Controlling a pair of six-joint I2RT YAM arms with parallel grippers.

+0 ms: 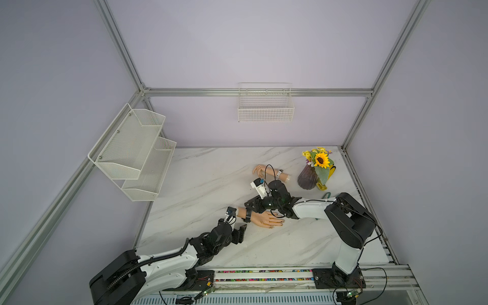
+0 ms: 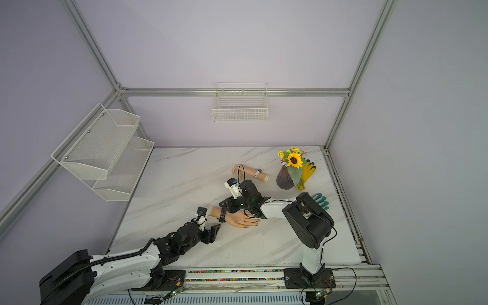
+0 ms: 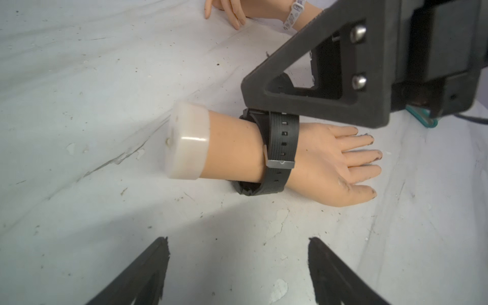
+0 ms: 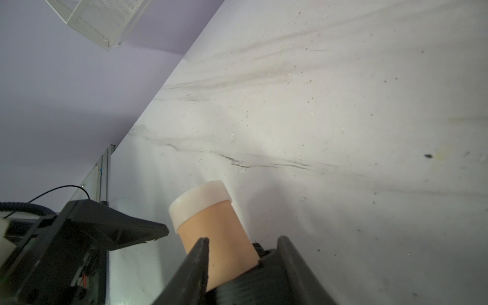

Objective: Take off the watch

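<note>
A black watch (image 3: 279,147) with a rubber strap and metal keeper is around the wrist of the front mannequin hand (image 3: 325,167), which lies on the marble table. My right gripper is over the watch, its fingertips at the strap and apart; whether it grips the strap cannot be told. In the left wrist view my right gripper's body hides part of the strap's far side. My left gripper stands open near the forearm's capped end, nothing between its fingers.
Behind lie a second hand (image 1: 269,172) with a light watch, a vase of sunflowers (image 1: 307,175), a yellow glove (image 2: 307,172) and a teal glove (image 2: 319,200). Wire baskets (image 1: 264,106) hang on the back and left walls. The table's left part is clear.
</note>
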